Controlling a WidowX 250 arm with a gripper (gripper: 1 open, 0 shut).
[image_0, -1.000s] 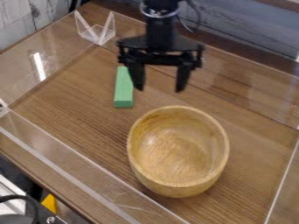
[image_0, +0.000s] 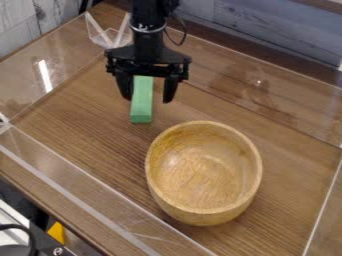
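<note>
My gripper (image_0: 146, 80) hangs from the top of the camera view, dark, its two fingers spread open on either side of the upper end of a green bar (image_0: 140, 108) lying upright in the view on the wooden table. Whether the fingers touch it is unclear.
A large tan bowl (image_0: 202, 188) takes up the lower right of the table. A clear plastic object (image_0: 107, 32) is at the top left behind the arm. The table's left and the upper right side are mostly clear.
My gripper has moved left and down from over the middle of the table to the green bar. The bowl and bar have not visibly moved.
</note>
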